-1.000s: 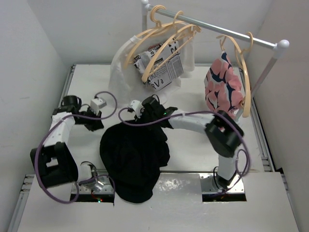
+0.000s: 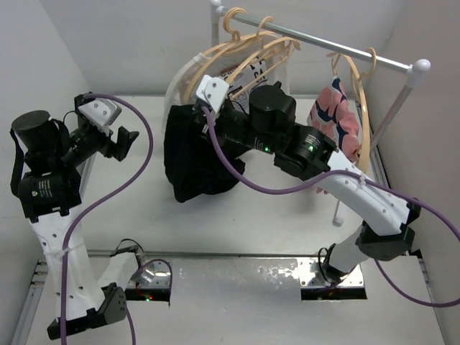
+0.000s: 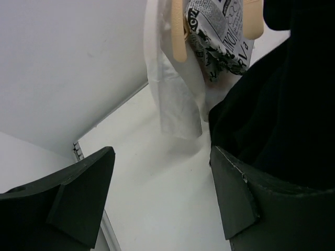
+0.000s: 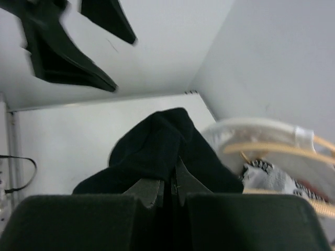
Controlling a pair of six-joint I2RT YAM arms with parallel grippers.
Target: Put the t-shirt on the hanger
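Observation:
The black t-shirt (image 2: 198, 162) hangs bunched from my right gripper, which is shut on a fold of it; a peak of cloth (image 4: 157, 141) rises past the fingers in the right wrist view. In the top view the right arm hides the grip itself. Off to the left, my left gripper (image 2: 128, 144) is part open and empty, its fingers (image 3: 78, 193) apart. Dark cloth (image 3: 256, 115) shows just beyond its right finger in the left wrist view. Wooden hangers (image 2: 237, 72) hang from the rail behind the shirt.
A metal rail (image 2: 323, 44) crosses the top. Beneath it hang a translucent white cover (image 2: 172, 97), a printed black-and-white cloth (image 3: 222, 36) and, at right, a pink patterned garment (image 2: 334, 122). The white table (image 2: 129, 208) is clear at front left.
My right gripper has lifted the shirt off the table and brought it up and left, close to the hangers. The left gripper has risen and shifted slightly left.

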